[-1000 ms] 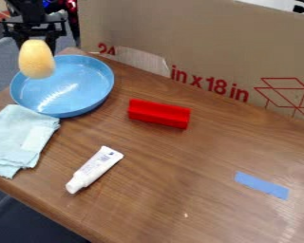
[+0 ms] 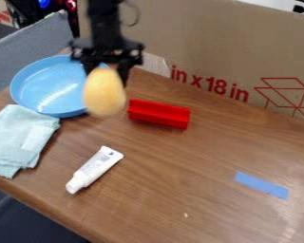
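A blurred black gripper (image 2: 106, 59) hangs over the right part of a blue plate (image 2: 38, 87), shut on a yellow oblong object (image 2: 105, 91) that dangles below it near the plate's right rim. The gripper's fingertips are too blurred to make out in detail.
A red block (image 2: 159, 114) lies right of the plate. A folded pale cloth (image 2: 18, 140) is at the left edge, a white tube (image 2: 94, 170) in front, a blue strip (image 2: 261, 185) at right. A cardboard box (image 2: 231, 52) stands behind. The middle right of the table is clear.
The gripper has moved right and downward in view, carrying the yellow object from above the plate's left side to its right edge, near the red block.
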